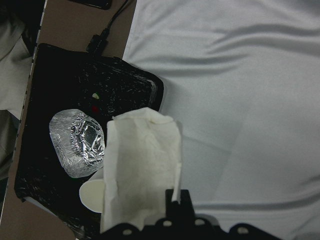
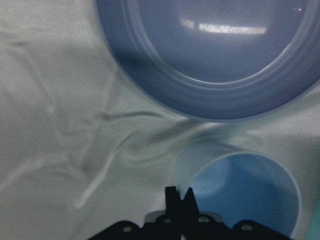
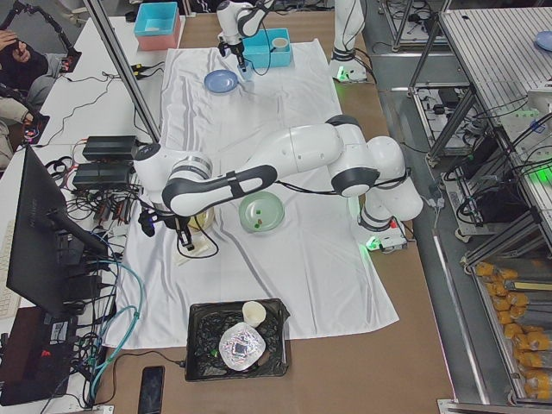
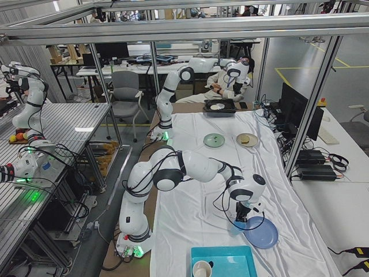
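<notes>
My left gripper is shut on a white paper napkin (image 1: 140, 165), held up at the left of the cloth near a tan plate (image 4: 247, 140); below it in the left wrist view lies a black tray (image 3: 197, 345) holding foil (image 3: 241, 347) and a white cup (image 3: 254, 313). My right gripper is shut on the rim of a clear blue cup (image 2: 245, 200), tilted beside a blue plate (image 2: 210, 55).
A green plate (image 3: 261, 212) sits mid-cloth. A turquoise bin (image 4: 222, 254) with a cup inside stands beside the right arm. The cloth (image 3: 250, 129) is clear between the plates. A monitor and cables line the table's side.
</notes>
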